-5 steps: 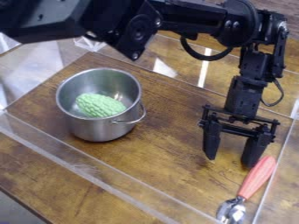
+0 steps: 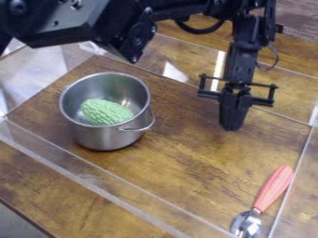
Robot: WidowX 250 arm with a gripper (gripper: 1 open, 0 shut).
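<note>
My gripper hangs low over the wooden table at the right of centre, shut, with nothing visible between its fingers. A steel pot with a wire handle stands at the left, holding a green textured object. A spoon or scoop with a pink-orange handle lies at the lower right, apart from my gripper, its metal head toward the front.
The wooden table is clear between the pot and the spoon. Pale strips and clear edges border the middle area. My dark arm spans the top of the view.
My gripper has moved back and left, away from the pink-handled spoon, and its fingers have closed since a second ago. The pot and spoon have not moved.
</note>
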